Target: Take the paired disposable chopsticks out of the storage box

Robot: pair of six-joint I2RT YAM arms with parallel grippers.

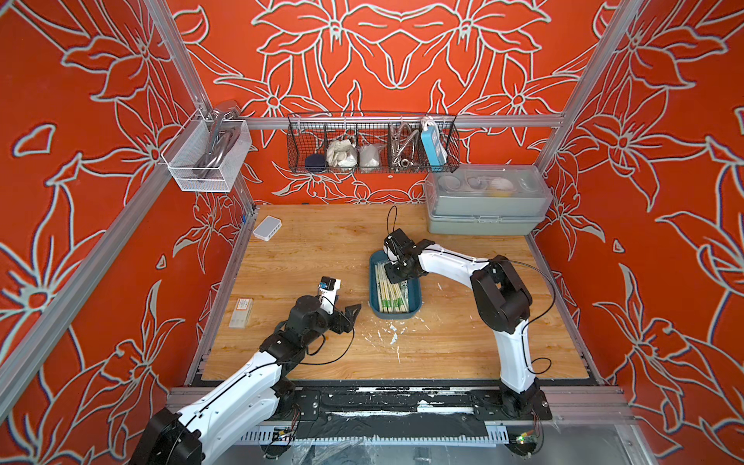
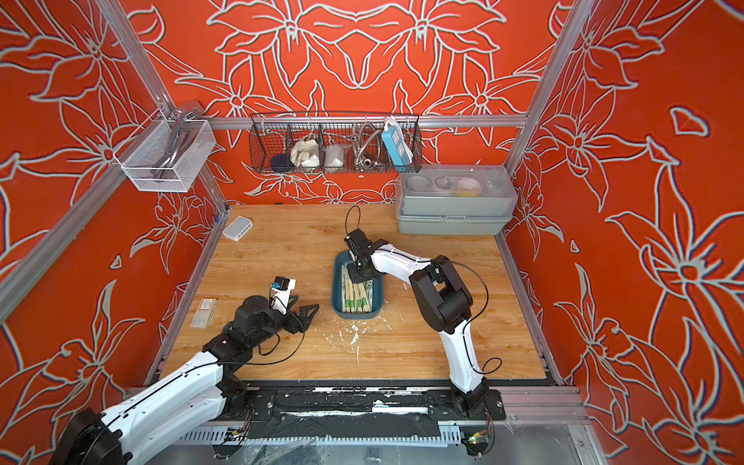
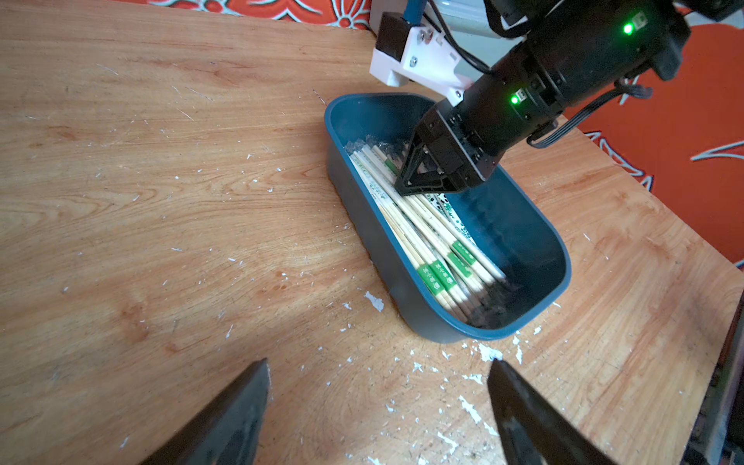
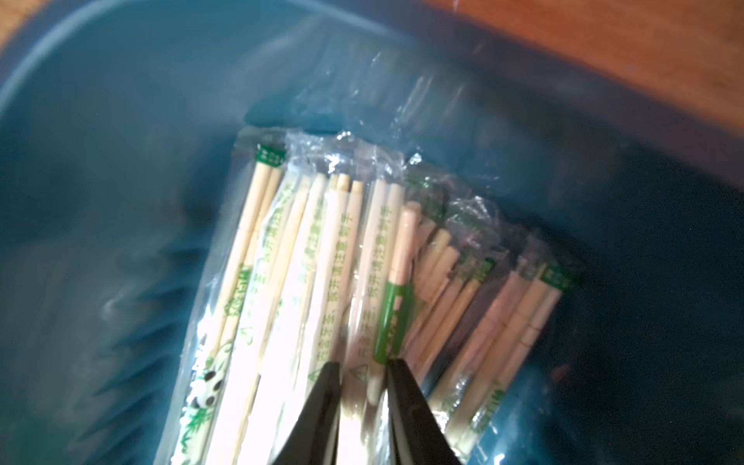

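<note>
Several wrapped pairs of chopsticks (image 3: pixel 422 232), pale wood with green bands, lie lengthwise in the blue storage box (image 3: pixel 356 186). My right gripper is inside the box over the chopsticks, its fingertips parted by a narrow gap. One wrapped pair (image 4: pixel 364 294) runs between and beneath those tips; whether they touch it cannot be told. Left of the box, above the wood, my left gripper stands open and empty, its fingers (image 3: pixel 236 410) wide apart. The right gripper covers the chopsticks' far ends in both top views.
White flakes (image 1: pixel 393 334) are scattered on the table in front of the box. A grey-green lidded container (image 1: pixel 488 205) stands at the back right. Small white boxes (image 1: pixel 267 228) lie at the left side. The table's middle left is clear.
</note>
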